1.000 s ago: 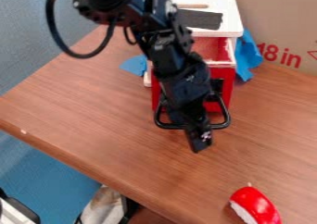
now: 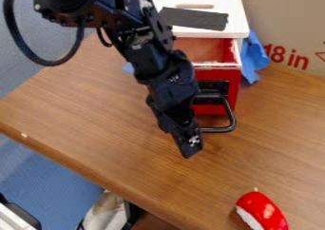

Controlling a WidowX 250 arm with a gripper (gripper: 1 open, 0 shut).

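Note:
My black gripper [image 2: 185,139] hangs at the centre, in front of a red box [image 2: 216,66] with a black handle [image 2: 223,120]. Its fingertips point down, just left of the handle's lower bar; whether they are open or shut is hard to tell. A white lid or top [image 2: 204,1] with a dark grey strip [image 2: 192,18] sits at the box's upper part. A red and white object [image 2: 261,212] lies at the table's near right.
The wooden table [image 2: 95,143] is otherwise clear to the left and right. Blue cloth [image 2: 252,58] lies beside the box, with cardboard [image 2: 290,25] behind. The table's edge runs along the lower left.
The arm and gripper have shifted left, away from the middle of the black handle. The box and the red and white object look unmoved.

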